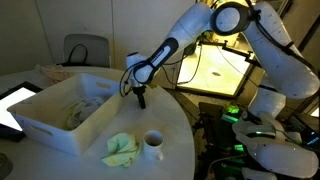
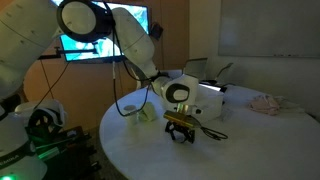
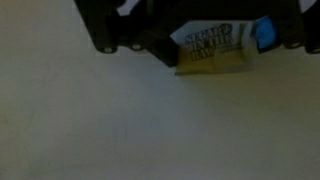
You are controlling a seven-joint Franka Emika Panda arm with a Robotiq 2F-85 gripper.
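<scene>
A small packet (image 3: 212, 45) with dark lettering and a yellowish lower edge shows between the dark fingers in the wrist view, with a blue patch at its right. My gripper (image 1: 140, 101) is low over the white table, just right of the white box; in exterior view 2 the gripper (image 2: 181, 135) points down at the tabletop. The fingers stand apart with the packet in the gap, but the dim, blurred view hides whether both press on it. In the exterior views the packet cannot be made out from the dark fingers.
The open white box (image 1: 52, 132) holds some greyish items (image 1: 84, 108). A yellow-green cloth (image 1: 121, 150) and a white mug (image 1: 153, 145) sit nearer the front. A pinkish cloth (image 2: 266, 104) lies farther off in exterior view 2. Bare table (image 2: 235, 155) surrounds the gripper's front and side.
</scene>
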